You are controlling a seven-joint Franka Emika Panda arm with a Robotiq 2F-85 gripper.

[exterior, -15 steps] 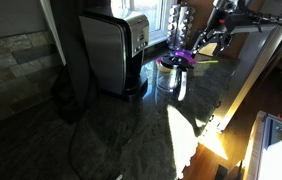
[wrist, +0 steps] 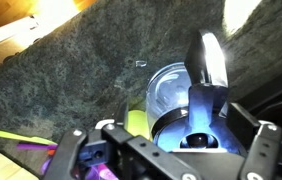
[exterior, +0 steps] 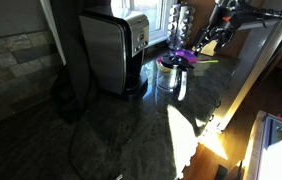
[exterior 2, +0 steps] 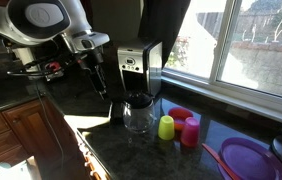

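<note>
A glass coffee carafe (exterior 2: 138, 119) with a black lid stands upright on the dark counter, in front of the coffee maker (exterior: 118, 47). Its handle (wrist: 207, 72) points away from the machine and shows between my fingers in the wrist view. My gripper is open, with its fingers spread wide and apart from the handle. In exterior view 2 the gripper (exterior 2: 103, 88) hangs above and beside the carafe, on the side away from the window.
Beyond the carafe stand a yellow-green cup (exterior 2: 166, 128), a pink cup (exterior 2: 190, 132) and a red dish (exterior 2: 177, 114). A purple plate (exterior 2: 252, 159) and a red utensil (exterior 2: 219, 160) lie farther along. The near counter (exterior: 131, 135) is mostly bare.
My arm has shifted only slightly over the last second, the gripper staying high near the carafe. The carafe and coffee maker have not moved.
</note>
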